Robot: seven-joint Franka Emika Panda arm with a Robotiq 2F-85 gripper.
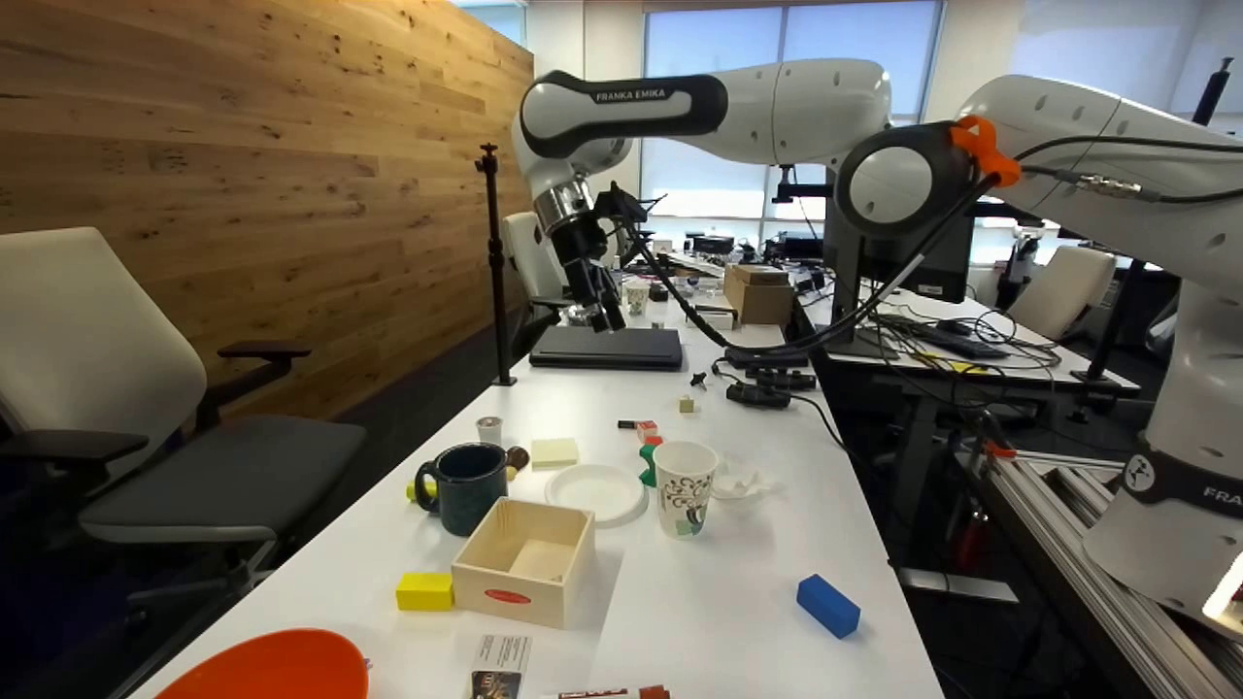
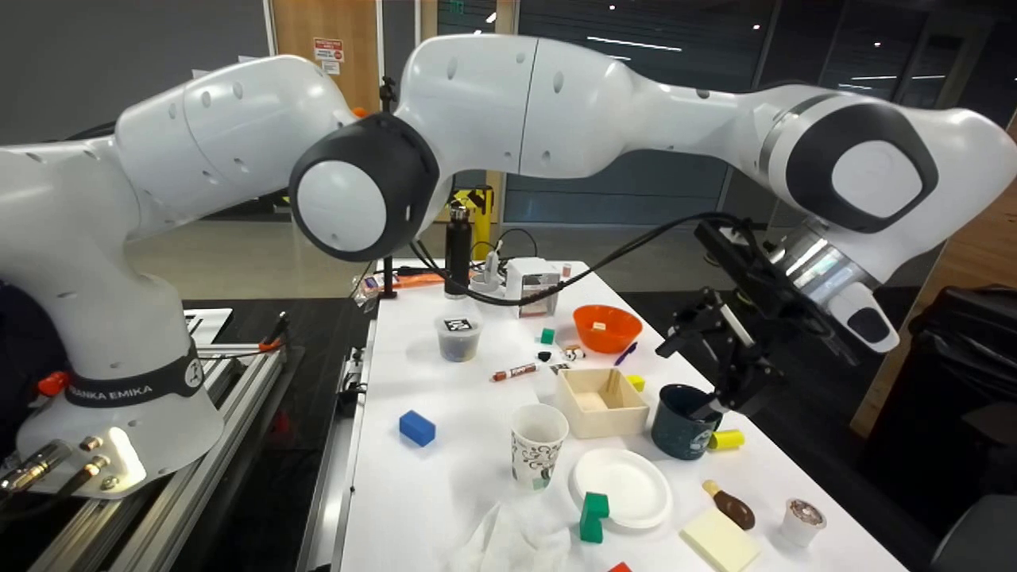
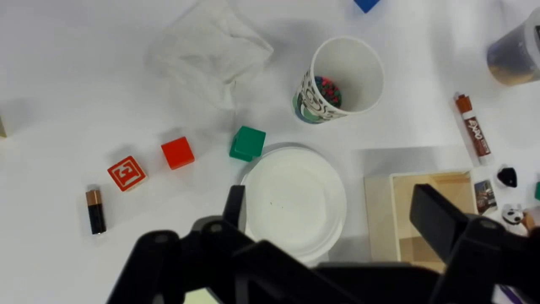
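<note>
My gripper is open and empty, held high above the table, as the first exterior view shows it (image 1: 608, 316). Below it in the wrist view lies a white plate (image 3: 293, 202), bare apart from small specks. A patterned paper cup (image 3: 349, 76) stands upright beside it, with small red, green and dark bits inside. Between the fingers and partly behind the right one is a wooden box (image 3: 380, 218). A green block (image 3: 248, 142) touches or nearly touches the plate's edge. Left of that sit a red block (image 3: 177, 152) and a letter block (image 3: 126, 173).
A dark mug (image 1: 469, 483) stands beside the box, near the yellow block (image 1: 424, 590). An orange bowl (image 2: 607, 328) and a marker (image 2: 515, 372) lie farther along. The blue block (image 1: 828, 606) has clear table around it. A crumpled tissue (image 3: 217, 50) lies near the cup.
</note>
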